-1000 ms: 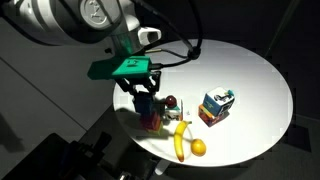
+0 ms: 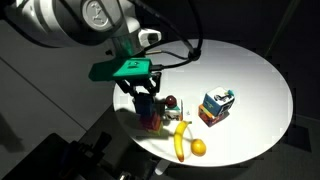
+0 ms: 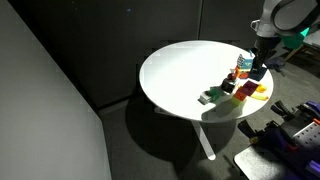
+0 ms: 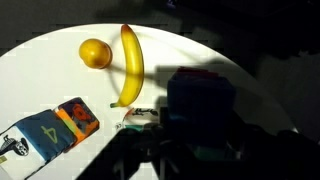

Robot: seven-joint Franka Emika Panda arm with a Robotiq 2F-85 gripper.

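Note:
My gripper [image 2: 143, 92] points down near the left part of the white round table in exterior view 1, shut on a dark blue block [image 2: 146, 106]. Directly below or just behind that block shows a red and yellow block [image 2: 154, 123]; whether the two touch I cannot tell. From the wrist, the held block [image 4: 200, 98] looks dark, with a reddish face toward the top, and the fingers around it are lost in shadow. In exterior view 2 a reddish block [image 3: 247, 89] appears under the gripper.
A yellow banana [image 2: 180, 141] and an orange [image 2: 198, 147] lie near the table's front edge. Beside the gripper is a small item with a dark red ball [image 2: 171, 102]. A picture-sided box [image 2: 216, 104] stands farther right. The table's far side [image 3: 180, 65] is bare.

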